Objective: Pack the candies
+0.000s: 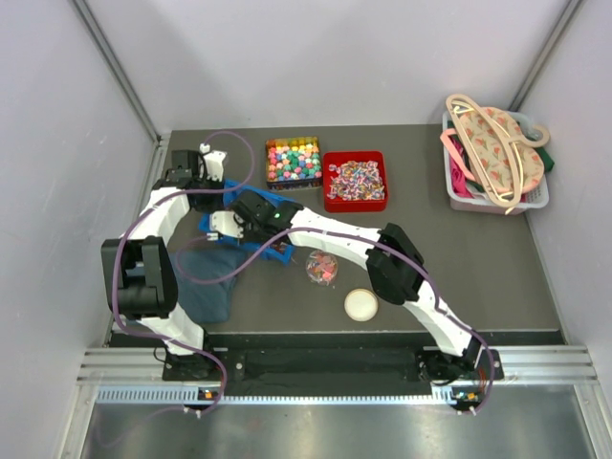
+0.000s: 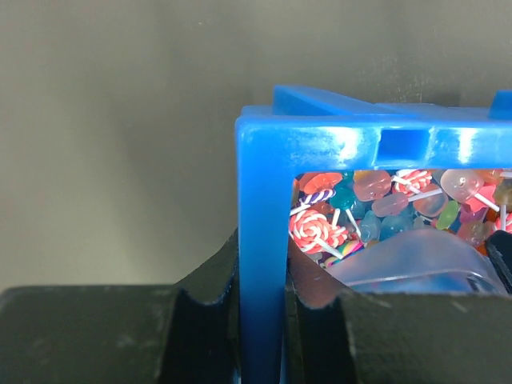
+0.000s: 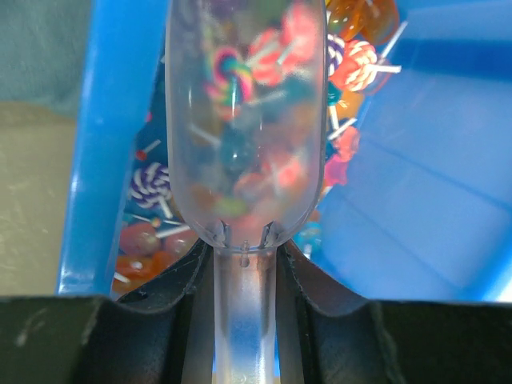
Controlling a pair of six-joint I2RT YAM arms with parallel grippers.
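Note:
A blue bin [image 1: 271, 196] holds lollipops and colourful candies [image 2: 392, 204]. My left gripper is shut on the bin's rim, at its far left in the top view. In my right gripper is the handle of a clear plastic scoop [image 3: 248, 152], its fingers shut on it. The scoop is over the candies inside the bin; candies show through its clear bowl, and whether any lie in it I cannot tell. A clear jar of candies [image 1: 321, 268] stands right of the bin, with a round pale lid [image 1: 360, 305] nearer the front.
Behind are a box of colourful balls [image 1: 294, 161] and a red bin of wrapped candies [image 1: 356, 182]. A basket with hangers [image 1: 461, 203] sits far right. Dark cloth [image 1: 206, 287] lies front left. The table's right half is largely clear.

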